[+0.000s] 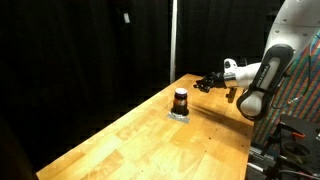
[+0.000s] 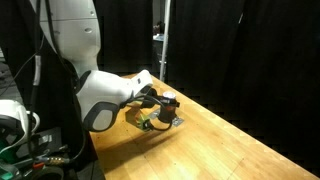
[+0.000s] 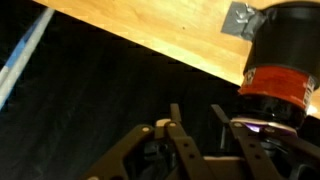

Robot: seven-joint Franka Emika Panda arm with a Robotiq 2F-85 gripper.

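Note:
A dark cylinder with a pale top (image 1: 181,97) stands upright on the table, on a flat silvery piece (image 1: 178,117). To its right in exterior view 1, my gripper (image 1: 207,83) hangs above the table, clear of the cylinder. From the wrist, the cylinder (image 3: 279,70) looks black with a reddish-brown band, at the right edge; part of the silvery piece (image 3: 241,19) shows beside it. The dark fingers (image 3: 174,140) at the bottom of that view appear parted, with no held object discernible. In exterior view 2 the arm partly covers the area around the cylinder (image 2: 169,100).
The wooden table (image 1: 120,150) is bare across its front and left. A small green bit shows on my gripper in exterior view 2. Black curtains hang behind the table, and a pale upright pole (image 1: 173,40) stands at the back.

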